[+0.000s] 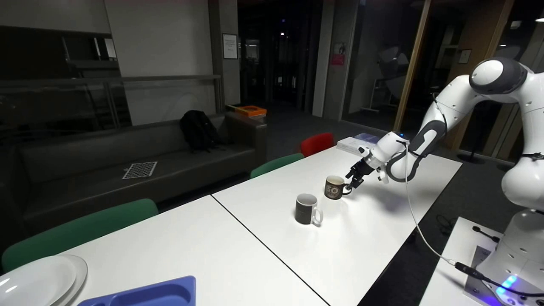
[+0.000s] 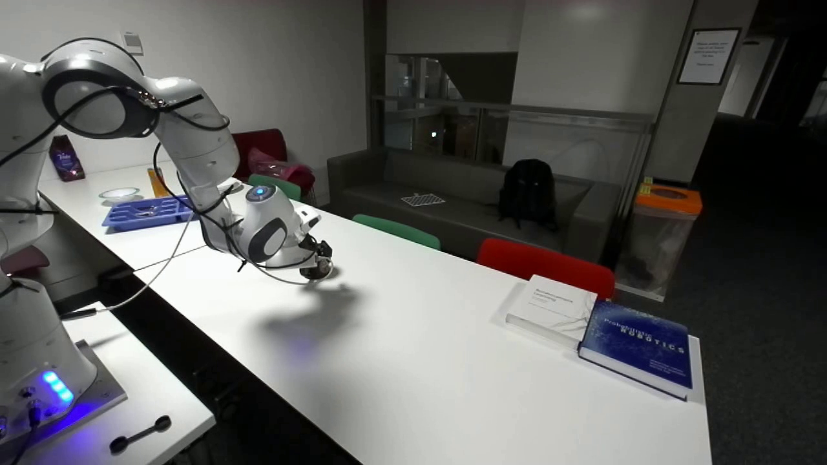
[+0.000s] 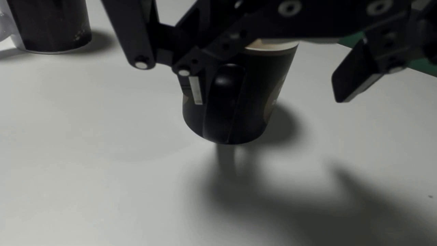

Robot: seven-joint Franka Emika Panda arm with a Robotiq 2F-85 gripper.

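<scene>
A black mug point(image 1: 334, 188) with a cream inside and a "30" on its side stands upright on the white table point(image 1: 285, 255). Its dark handle faces my gripper point(image 1: 351, 181), which is right beside it. In the wrist view the fingers of the gripper are spread wide, with the handle point(image 3: 223, 104) between them, closer to the left finger point(image 3: 196, 91). Whether that finger touches the handle, I cannot tell. Part of the mug's rim is hidden behind the gripper. A second mug, dark grey with a white handle point(image 1: 306, 210), stands nearer exterior view 1.
A blue tray point(image 1: 148, 294) and white plates point(image 1: 41, 280) lie at the far end of the tables. White and blue books point(image 2: 639, 345) occupy the opposite end. Between the books and the arm, the tabletop is clear. Chairs line the sofa side.
</scene>
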